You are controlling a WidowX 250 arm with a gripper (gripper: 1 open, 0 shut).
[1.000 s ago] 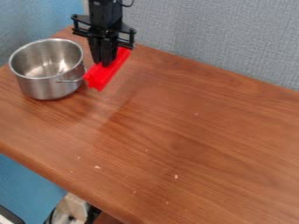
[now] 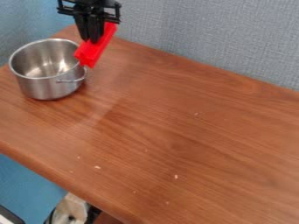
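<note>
My black gripper [image 2: 91,31] is at the top left, shut on a red block [image 2: 96,49] that hangs tilted from it. The block is above and beside the right rim of a steel pot [image 2: 45,70], which stands on the wooden table near its left edge and has a wire handle on its right side.
The wooden table [image 2: 187,140] is clear across its middle and right. A grey textured wall [image 2: 211,35] runs behind it. Blue surfaces show at the left, with some items below the table's edge at the bottom left.
My gripper has risen and moved a little left, carrying the red block up and toward the pot's rim. The pot has stayed in place.
</note>
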